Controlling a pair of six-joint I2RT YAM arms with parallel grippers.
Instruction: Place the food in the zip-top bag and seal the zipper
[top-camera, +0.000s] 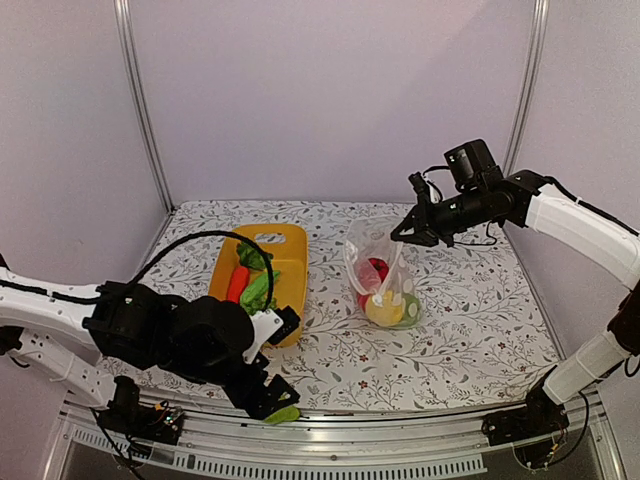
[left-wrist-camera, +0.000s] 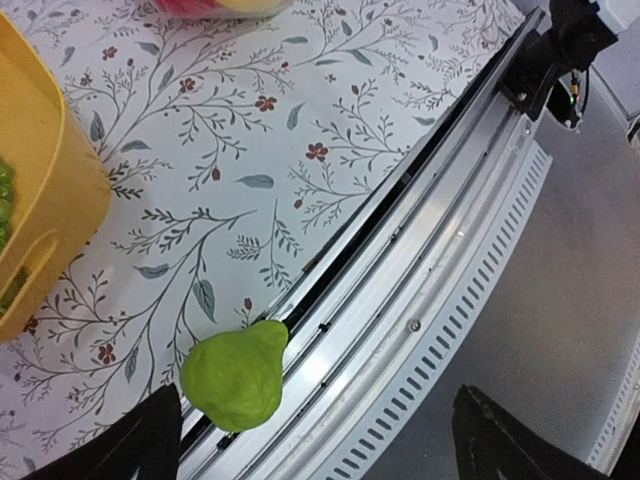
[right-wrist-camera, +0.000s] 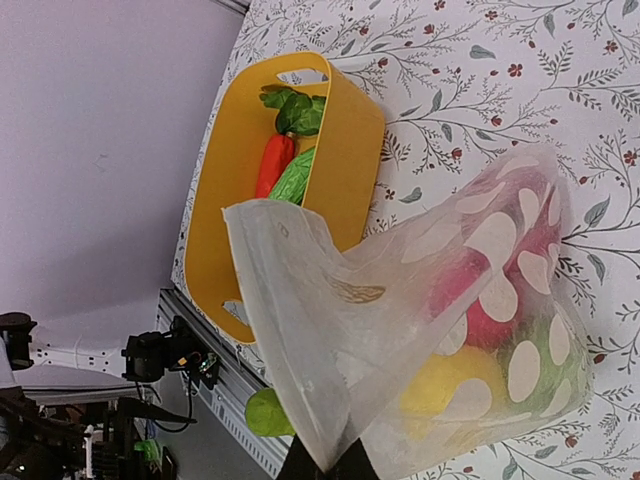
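Note:
A green pear (top-camera: 284, 414) lies at the table's front edge, against the metal rail in the left wrist view. Above it is my left gripper (top-camera: 274, 397), open and empty; the pear (left-wrist-camera: 235, 378) appears closer to its left finger (left-wrist-camera: 148, 440). My right gripper is shut on the rim of the clear zip top bag (right-wrist-camera: 345, 350), holding one side of its mouth up. Inside the bag (top-camera: 362, 250) show a red item (top-camera: 379, 268), a yellow item (top-camera: 383, 310) and something green (top-camera: 411, 310) at the bottom.
A yellow basket (top-camera: 295, 262) stands left of the bag, holding a red pepper-like item (right-wrist-camera: 275, 163), a green cucumber-like item (right-wrist-camera: 294, 178) and leafy greens (right-wrist-camera: 296, 112). The metal rail (left-wrist-camera: 395, 300) runs along the front. Patterned table lies clear at front right.

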